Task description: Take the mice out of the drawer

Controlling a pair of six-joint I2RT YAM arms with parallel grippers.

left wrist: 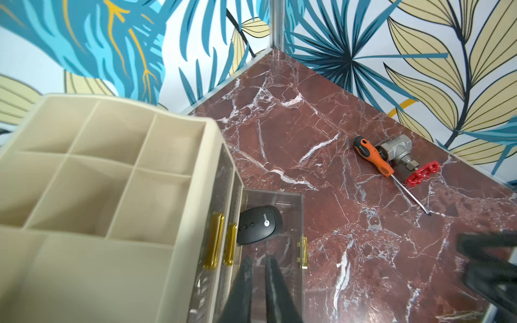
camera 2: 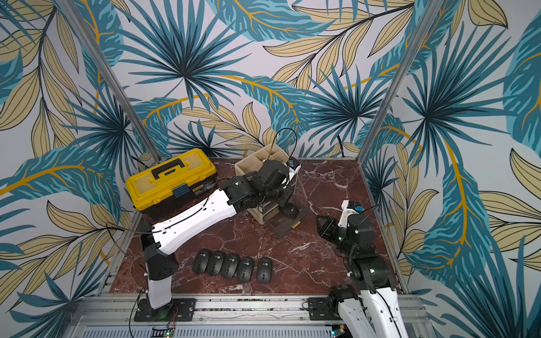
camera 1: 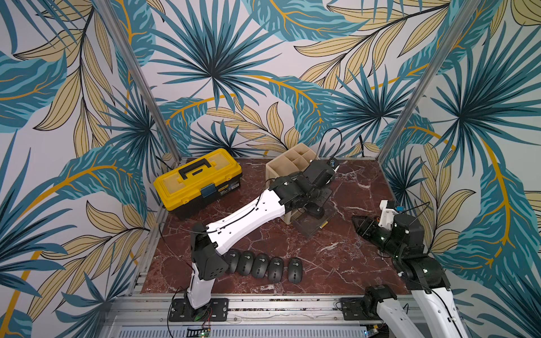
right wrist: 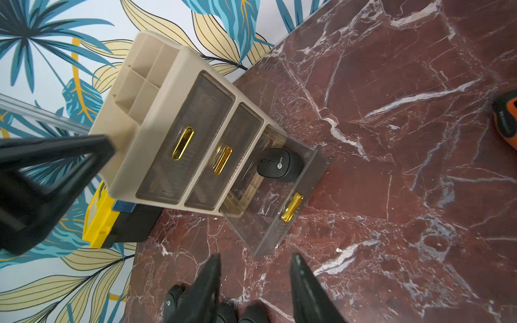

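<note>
A black mouse [left wrist: 259, 225] lies in the pulled-out bottom drawer [right wrist: 258, 237] of the beige cabinet [right wrist: 185, 64], close to one end. The right wrist view also shows this mouse [right wrist: 281, 163]. My left gripper is raised over the cabinet's front, its blurred fingers slightly apart with nothing seen between them. Off to the right of the drawer, my right gripper stands open and empty, facing the cabinet. Several black mice sit in a row on the tabletop, the rightmost mouse [camera 1: 294, 270] a little apart.
A yellow toolbox [camera 1: 197, 177] stands left of the cabinet. An orange-handled screwdriver [left wrist: 373, 156] and a valve with a red handwheel [left wrist: 422, 173] lie at right. The left arm spans the table above the row of mice. Marble around the drawer's front is clear.
</note>
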